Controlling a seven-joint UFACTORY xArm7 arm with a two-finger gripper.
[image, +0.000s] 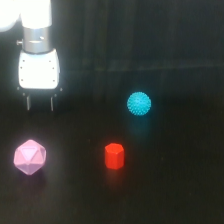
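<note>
My gripper (40, 103) hangs at the upper left under a white body, its two thin fingers apart and nothing between them. Below it in the camera view lies a pink faceted ball (30, 157), clear of the fingers. A small red block (115, 156) with flat sides stands near the middle. Farther back and a little to the right is a blue bumpy ball (139, 103). None of these three touches another or the gripper.
A dark, glossy table surface (180, 180) carries the objects, and its right side is bare. Dark curtain-like folds (150, 40) fill the background. No container shows.
</note>
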